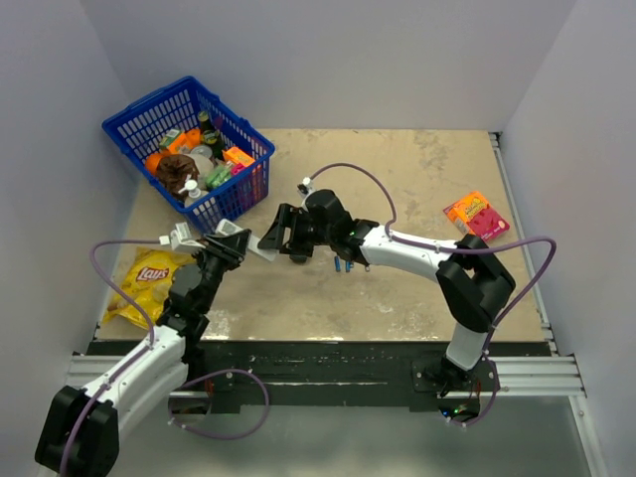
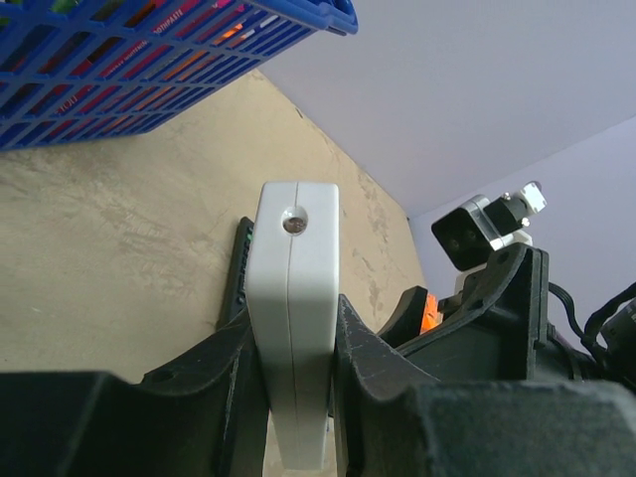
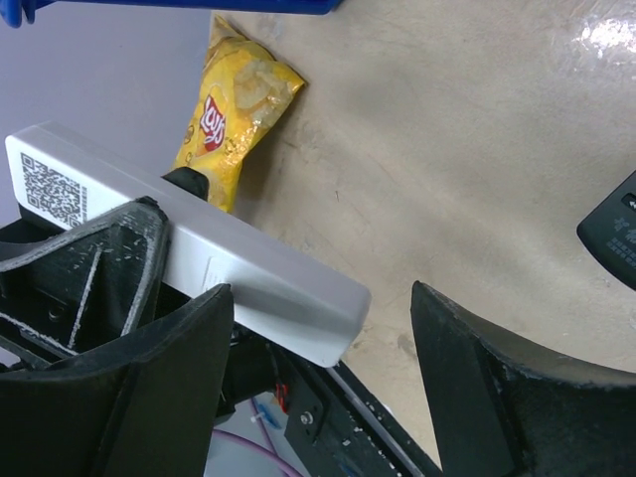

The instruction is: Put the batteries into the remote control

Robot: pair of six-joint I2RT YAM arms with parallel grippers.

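A white remote control [image 2: 293, 278] is held upright in the left wrist view by my left gripper [image 1: 231, 241], shut on it; in the right wrist view the remote [image 3: 238, 268] lies crosswise, its end near my right gripper [image 1: 282, 229]. That gripper is part open, one finger at the remote's end, clear space beside the other. Several small batteries [image 1: 343, 264] lie on the table to the right, below the right arm. A dark object [image 3: 608, 231] on the table is partly visible at the right of that view.
A full blue basket [image 1: 139, 129] stands at the back left. A yellow Lay's bag [image 1: 149, 288] lies at the left edge, an orange-pink packet [image 1: 477, 215] at the right. The table's back middle and front middle are mostly clear.
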